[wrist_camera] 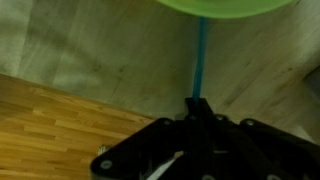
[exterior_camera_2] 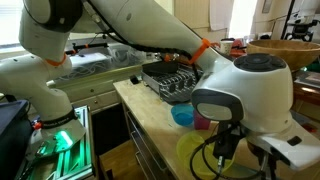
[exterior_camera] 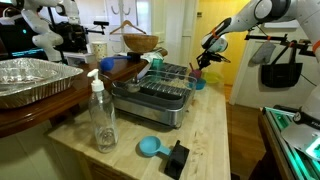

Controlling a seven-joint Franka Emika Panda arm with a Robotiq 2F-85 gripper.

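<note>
In the wrist view my gripper is shut on a thin blue stick (wrist_camera: 201, 60), which looks like the handle of some utensil. The stick runs up to the rim of a yellow-green bowl (wrist_camera: 225, 5); its far end is hidden there. Seen from exterior view 1, the bowl (exterior_camera: 214, 77) is at the far end of the counter, close to the gripper. Exterior view 2 shows my arm's big white wrist (exterior_camera_2: 240, 100) over the yellow-green bowl (exterior_camera_2: 190, 153), hiding the fingers.
A blue bowl (exterior_camera_2: 182, 117) and a dark red cup (exterior_camera_2: 202, 122) stand beside the yellow-green bowl. A dish rack (exterior_camera: 155, 98), a soap bottle (exterior_camera: 102, 118) and a blue scoop (exterior_camera: 151, 146) occupy the counter's other end. Bare counter (exterior_camera: 208, 125) lies between.
</note>
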